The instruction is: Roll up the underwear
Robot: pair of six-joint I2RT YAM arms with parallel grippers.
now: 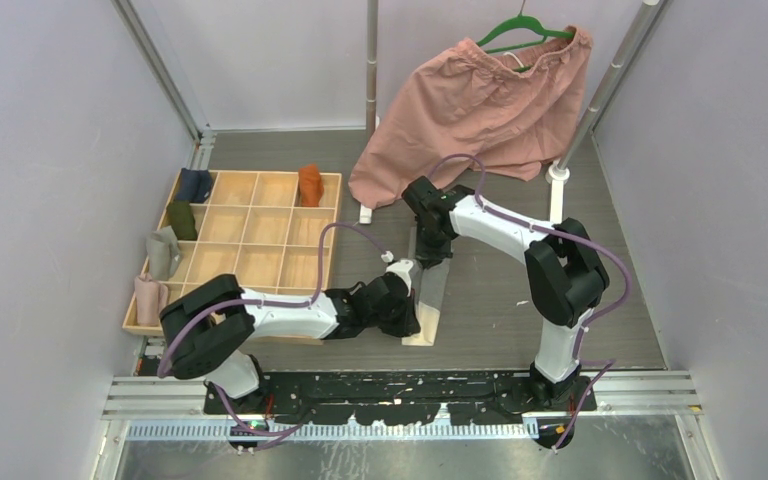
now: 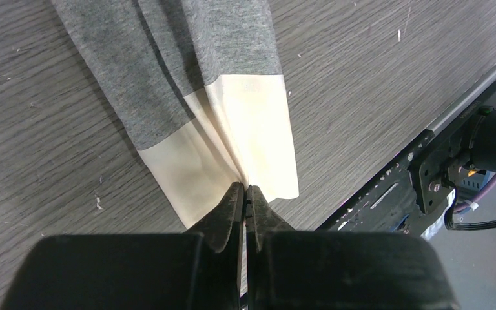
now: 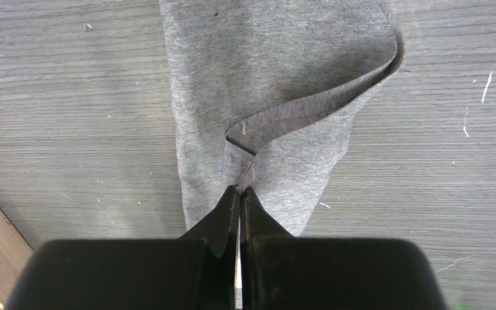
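Observation:
The grey underwear with a cream waistband [image 1: 426,325] lies as a long folded strip on the table, running away from me beneath both grippers. In the left wrist view, my left gripper is shut at the cream band [image 2: 258,129], pinching a thin ridge of its cloth. Farther back, the right gripper is shut on a small fold of the grey cloth [image 3: 297,168]. Beyond that fold, a layer gapes open slightly in the right wrist view. In the top view the arms cover much of the strip.
A wooden divided box [image 1: 222,223] stands on the left, holding several rolled cloths, an orange one [image 1: 310,186] among them. Pink shorts [image 1: 480,100] hang from a green hanger [image 1: 522,26] at the back. Bare table [image 1: 520,330] lies to the right.

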